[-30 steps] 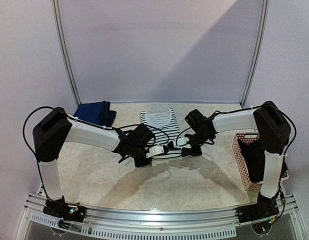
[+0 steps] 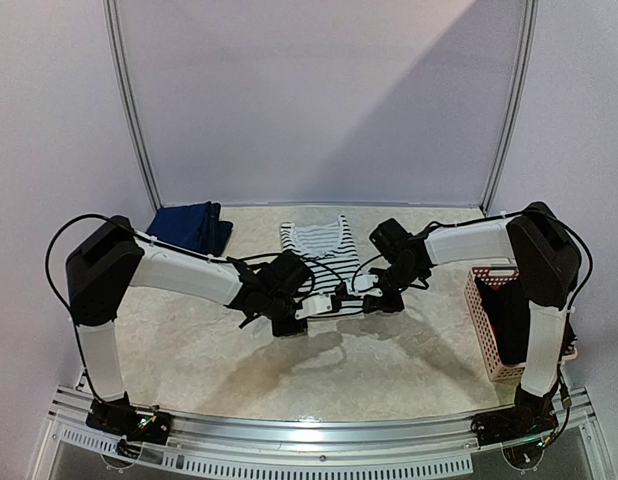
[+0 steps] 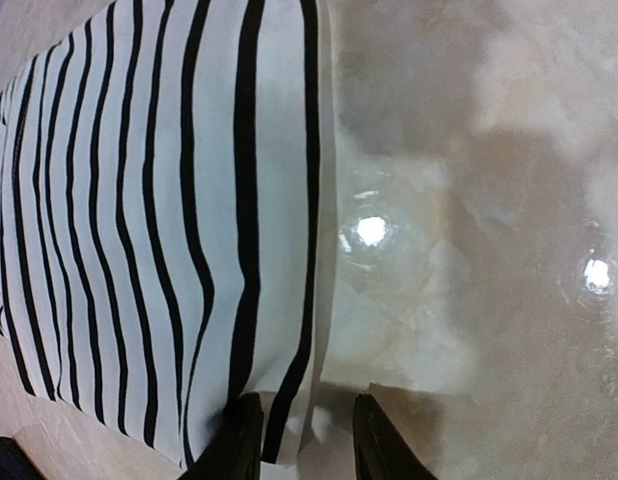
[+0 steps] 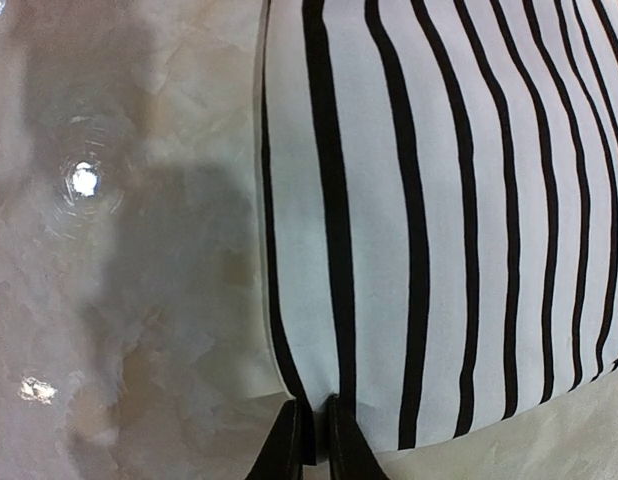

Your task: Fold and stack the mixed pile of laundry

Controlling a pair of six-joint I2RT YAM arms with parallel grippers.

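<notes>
A black-and-white striped shirt (image 2: 331, 262) lies laid out at the middle of the table, its near part partly hidden by my arms in the top view. In the left wrist view, my left gripper is part open, with the hem corner of the striped cloth (image 3: 214, 200) between its spread fingers. Whether they touch the cloth I cannot tell. My right gripper is shut on the other hem corner of the striped cloth (image 4: 374, 220). Above, the two grippers come close together over the shirt's near edge.
A folded dark blue stack (image 2: 189, 228) sits at the back left. On the right stands a pink basket (image 2: 486, 325) with dark cloth (image 2: 507, 318) inside, close to my right arm. The table's front part (image 2: 319, 375) is clear.
My left gripper now sits slightly nearer the front than a second ago. The right arm and shirt look unmoved.
</notes>
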